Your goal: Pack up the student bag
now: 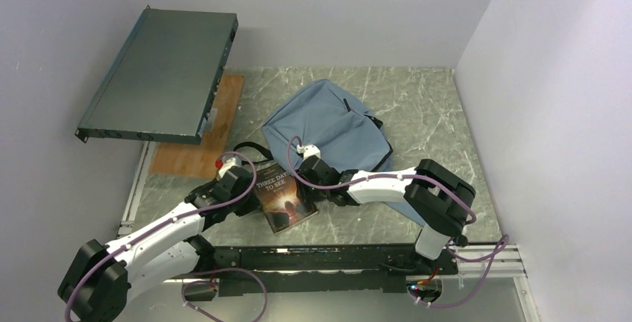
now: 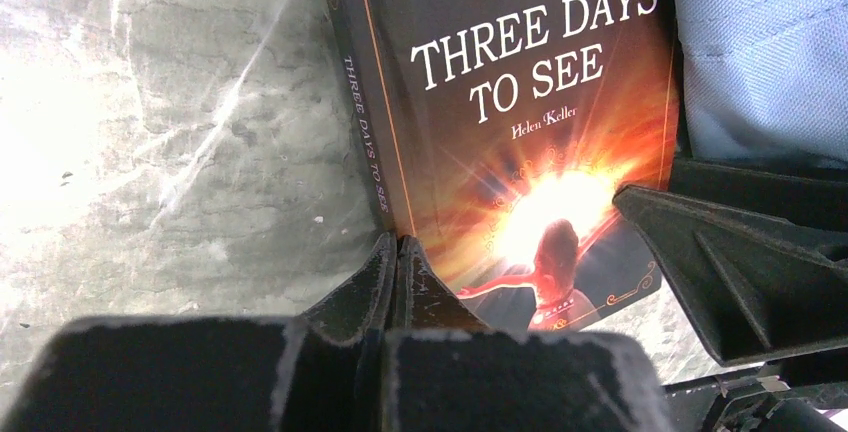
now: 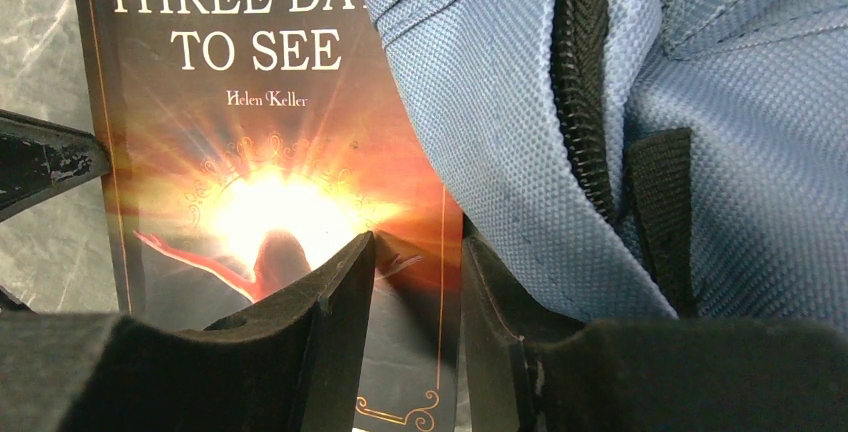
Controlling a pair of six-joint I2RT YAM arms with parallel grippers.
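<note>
The book "Three Days to See" (image 1: 283, 197) lies face up at the front of the table, tucked against the blue bag (image 1: 328, 124). In the left wrist view, the fingertips of my left gripper meet at the spine edge of the book (image 2: 520, 142), with nothing between them; the book is outside them. My right gripper is open at the book's right edge, one finger over the cover (image 3: 270, 132) and the other beyond the edge, partly hidden. The bag's fabric and black zip (image 3: 582, 82) hang close beside it.
A dark green metal box (image 1: 160, 72) overhangs a wooden board (image 1: 197, 143) at back left. A black strap (image 1: 253, 149) lies behind the book. Bare table shows right of the bag and at left front.
</note>
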